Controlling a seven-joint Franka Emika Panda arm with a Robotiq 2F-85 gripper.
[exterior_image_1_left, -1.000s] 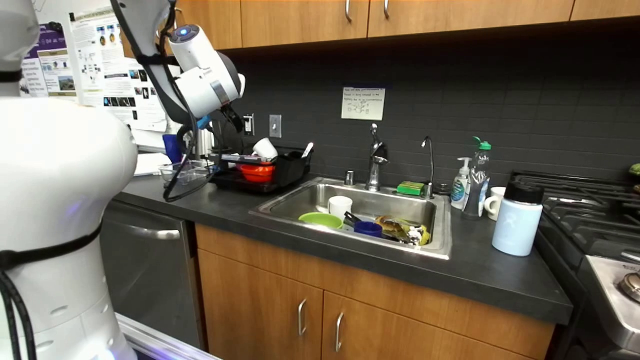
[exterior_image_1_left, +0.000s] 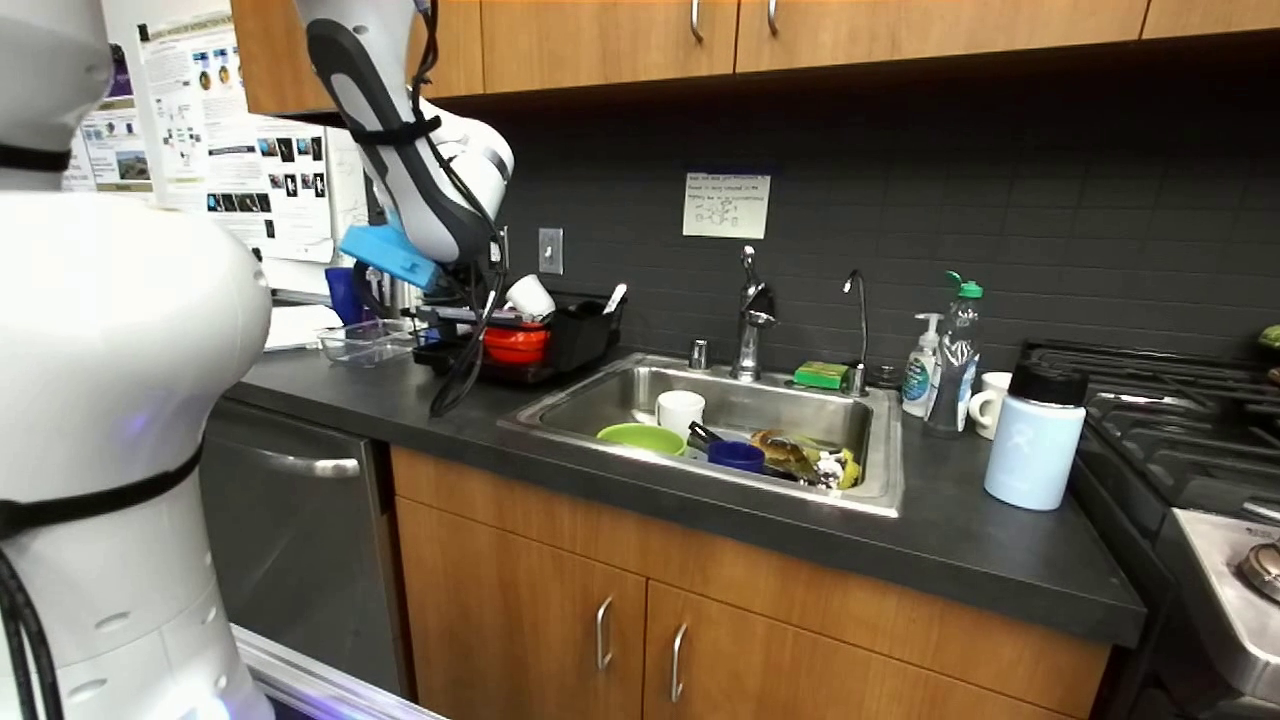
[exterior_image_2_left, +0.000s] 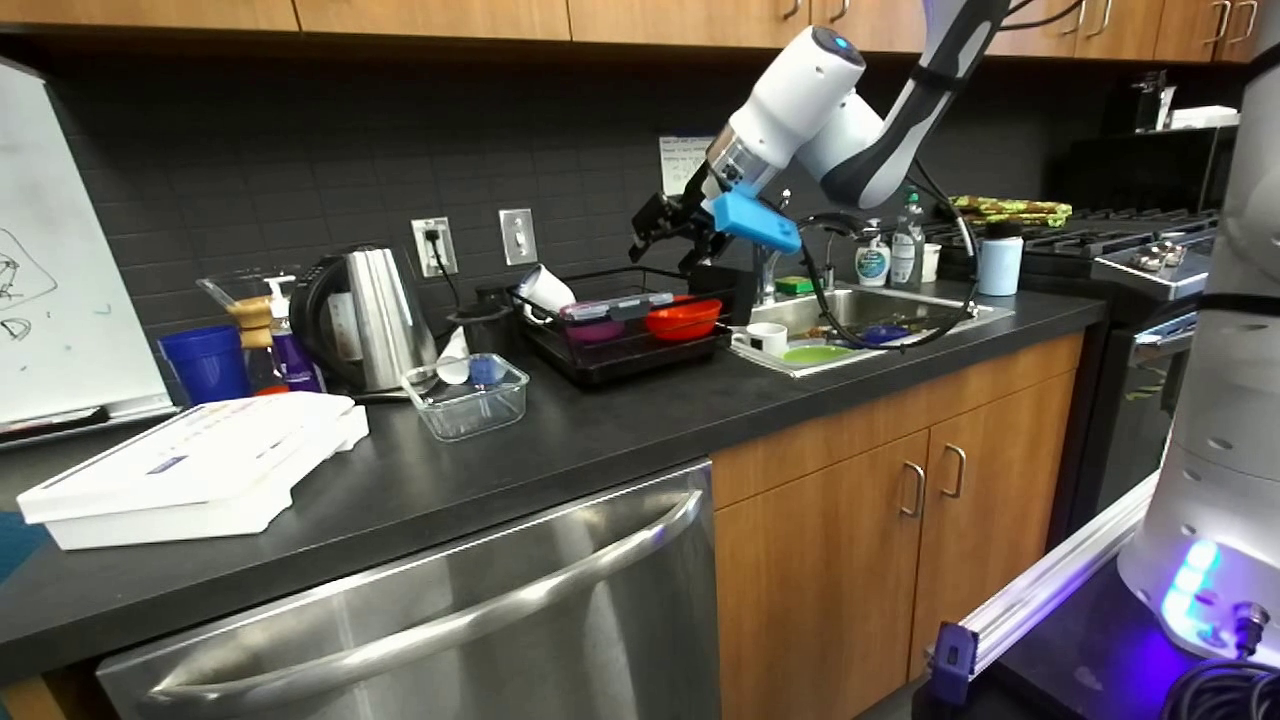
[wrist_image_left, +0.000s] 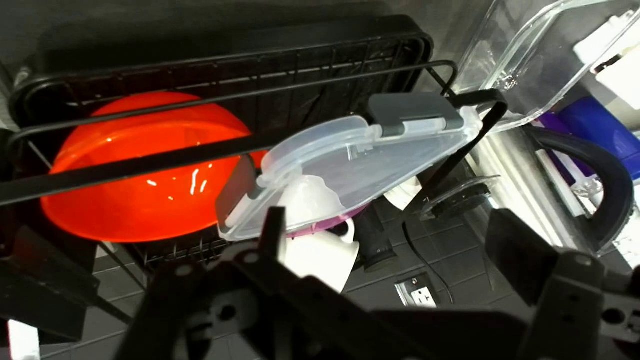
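In the wrist view my gripper stands open, its dark fingers wide apart with nothing held between them. Beyond them is the black dish rack (wrist_image_left: 324, 57), which holds a red bowl (wrist_image_left: 150, 198), a clear lid with grey clips (wrist_image_left: 372, 168) and a white mug (wrist_image_left: 321, 258). Part of a pink bowl (wrist_image_left: 324, 225) shows behind the lid. Exterior view 2 has the gripper (exterior_image_2_left: 663, 254) above the rack (exterior_image_2_left: 600, 360), clear of the dishes. The arm hides the fingertips in exterior view 1.
A glass container (exterior_image_2_left: 477, 408) sits left of the rack, near a steel kettle (exterior_image_2_left: 390, 318). To the right, the sink (exterior_image_1_left: 882, 450) holds a green bowl (exterior_image_1_left: 642, 438), a white mug (exterior_image_1_left: 680, 410) and a blue cup (exterior_image_1_left: 735, 456). The front counter strip is clear.
My arm has moved rightward and its wrist has turned, bringing the blue part into clear view. The hanging cable has swung right. Dishes in the rack and sink look unmoved.
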